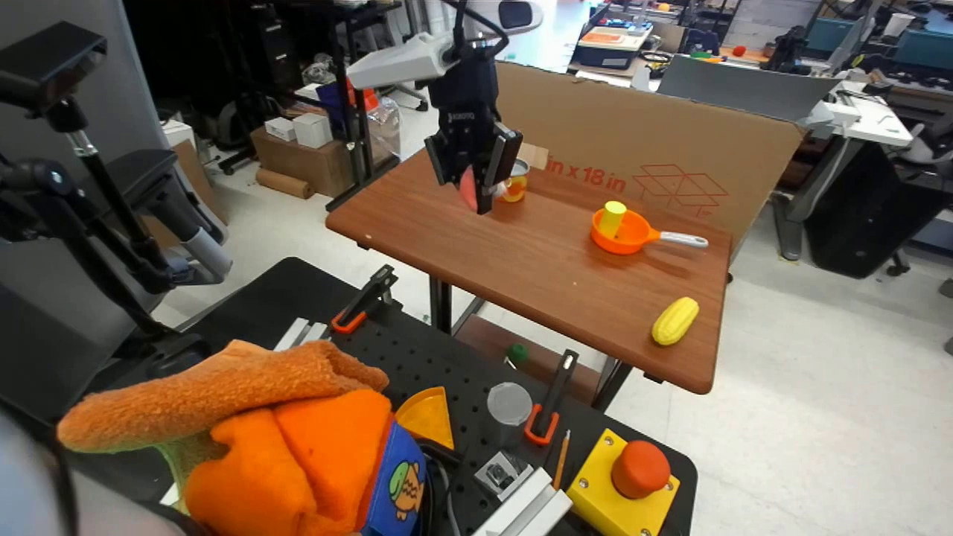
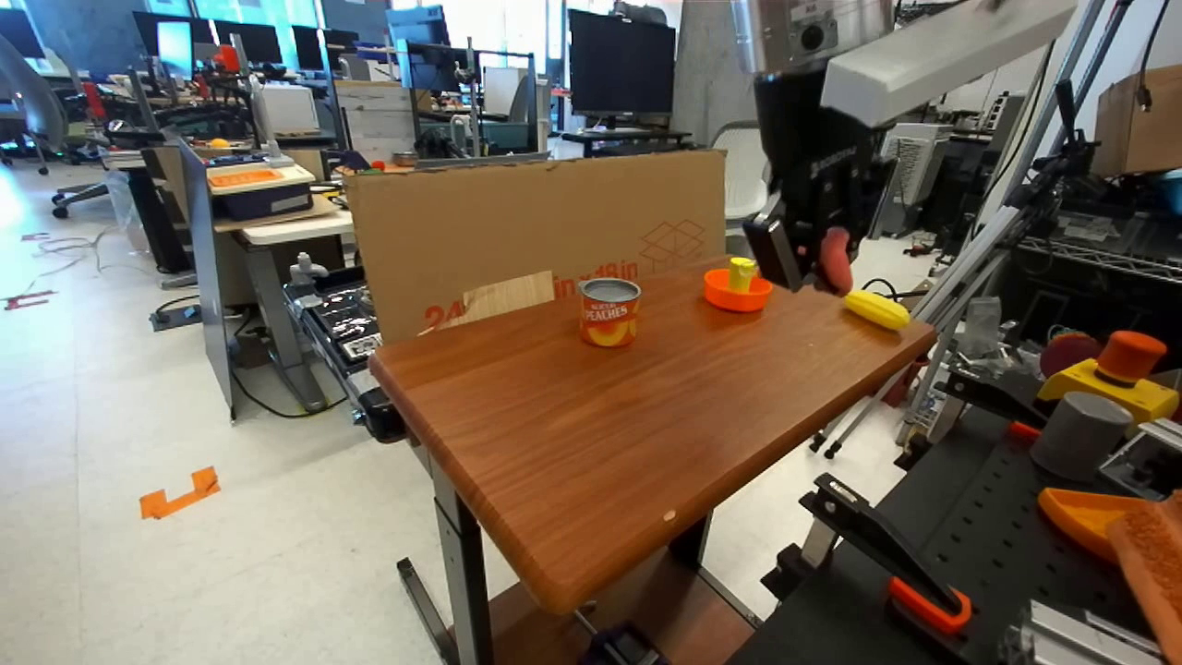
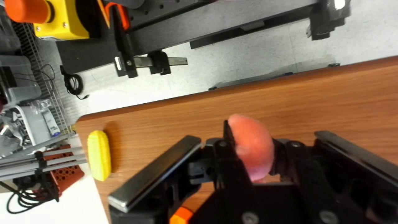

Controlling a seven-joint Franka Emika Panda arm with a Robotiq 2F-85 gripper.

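Observation:
Raised above the brown table, my gripper is shut on a pinkish-red rounded object. In the wrist view the object pokes out beyond the fingers, its lower end hidden by them. An orange pan with a grey handle stands toward the back of the table, a yellow cup-like piece inside it. The peach can stands upright, partly behind my gripper in exterior view 1. A yellow corn-shaped piece lies near the table's right end, apart from the rest.
A cardboard panel walls off the table's back edge. Across a gap from the front edge, a black workbench carries clamps, an orange cloth and a red-topped yellow button box. The table's middle is bare.

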